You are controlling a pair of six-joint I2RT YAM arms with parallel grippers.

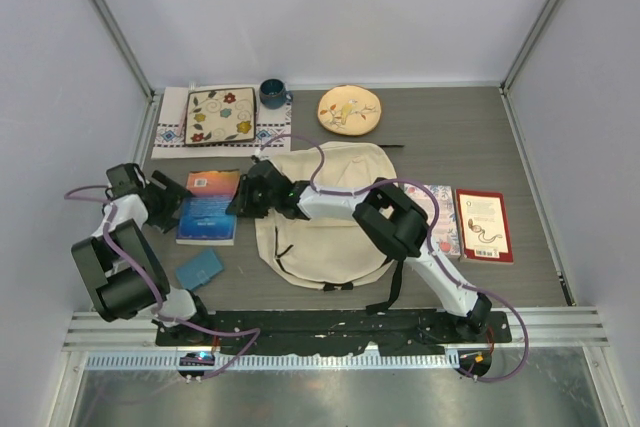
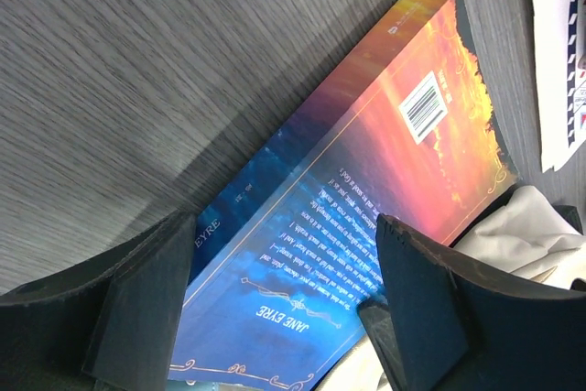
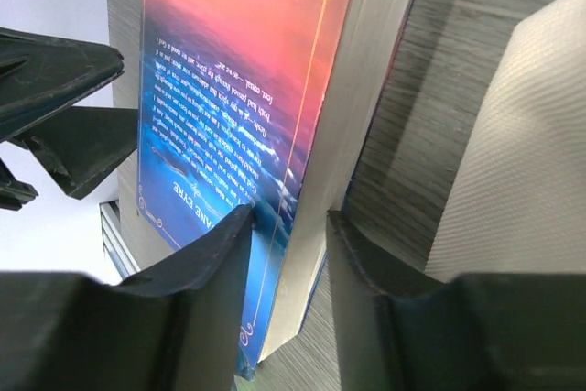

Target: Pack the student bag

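The blue-and-orange Jane Eyre book (image 1: 206, 212) lies on the grey table, left of the cream bag (image 1: 325, 252). My left gripper (image 1: 170, 207) is down at its left edge; in the left wrist view its part-open fingers (image 2: 119, 309) sit on either side of the book's near edge. My right gripper (image 1: 240, 202) is at the book's right side; in the right wrist view its part-open fingertips (image 3: 288, 217) touch the cover corner and page edge. Whether either grips firmly is unclear.
A small blue item (image 1: 199, 269) lies below the book. A floral case (image 1: 220, 117) on a mat, a mug (image 1: 273, 93) and a round cushion (image 1: 349, 110) are at the back. Two books (image 1: 483, 227) lie right of the bag.
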